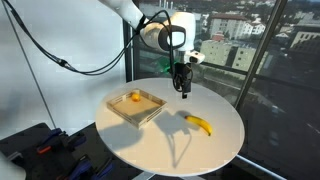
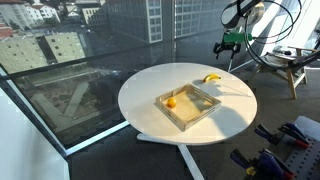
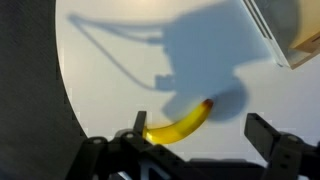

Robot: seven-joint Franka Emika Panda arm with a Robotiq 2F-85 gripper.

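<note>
A yellow banana (image 3: 180, 124) lies on the bare white table, below and between my open fingers in the wrist view. The same banana (image 1: 199, 124) rests right of centre on the table in exterior view 1. My gripper (image 1: 184, 83) hangs well above the table, pointing down, with nothing between its widely spread fingertips. Inside a shallow light-brown tray (image 2: 186, 122) on the table sits a small orange-yellow round object (image 2: 171, 102).
The round white table (image 1: 150, 152) is clear around the banana and the tray. Part of the tray wall (image 3: 268, 32) shows at the upper right of the wrist view. Windows stand behind the table.
</note>
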